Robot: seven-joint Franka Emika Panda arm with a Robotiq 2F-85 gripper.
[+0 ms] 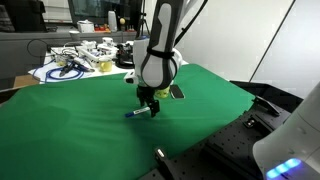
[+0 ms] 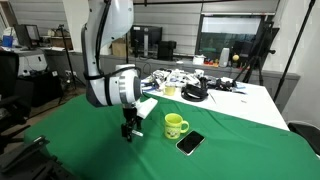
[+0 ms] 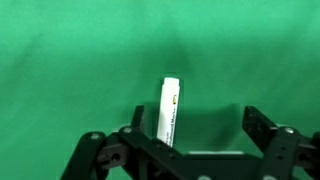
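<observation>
A white marker with a dark blue cap [image 1: 137,112] lies on the green table cloth in exterior view 1. In the wrist view the white marker [image 3: 168,110] lies between the two open fingers, nearer the left one, its lower end cut off by the gripper body. My gripper [image 1: 148,106] hangs low over the marker, fingers apart and nothing held. From the other side, the gripper [image 2: 131,132] stands close above the cloth, with part of the marker [image 2: 139,131] showing beside its fingers.
A yellow-green mug [image 2: 174,126] stands close to the gripper, and a dark phone [image 2: 190,143] lies beyond it. Cables and tools [image 2: 200,87] clutter the table's back. The cloth on the left [image 1: 60,130] is free.
</observation>
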